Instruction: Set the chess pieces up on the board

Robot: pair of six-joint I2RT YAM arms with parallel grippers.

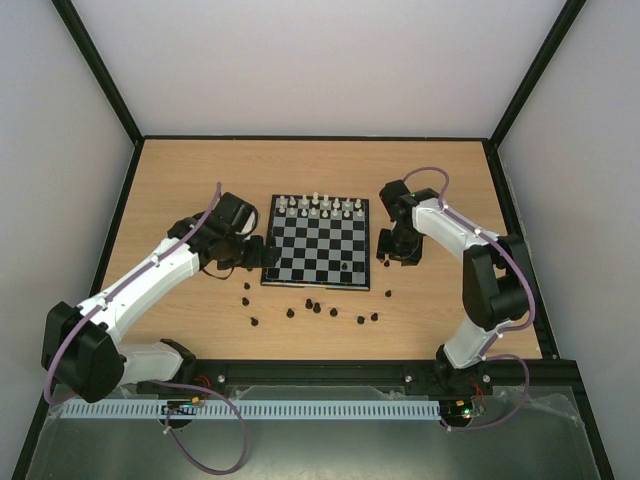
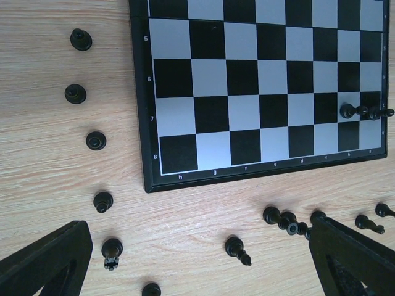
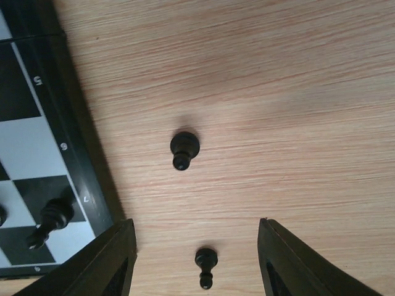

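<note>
The chessboard [image 1: 310,240] has white pieces in rows along its far side and a few black pieces near its near right corner, such as a black piece [image 3: 54,217]. My left gripper [image 1: 258,252] is open at the board's left edge, above loose black pieces [image 2: 234,246] in the left wrist view. My right gripper [image 1: 396,250] hangs open just off the board's right edge, with a black pawn [image 3: 184,148] standing on the wood beneath it and another black piece [image 3: 206,265] between its fingertips in the image, below them.
Several loose black pieces lie or stand on the table [image 1: 180,320] left of, below and right of the board. The far part of the table behind the board is clear.
</note>
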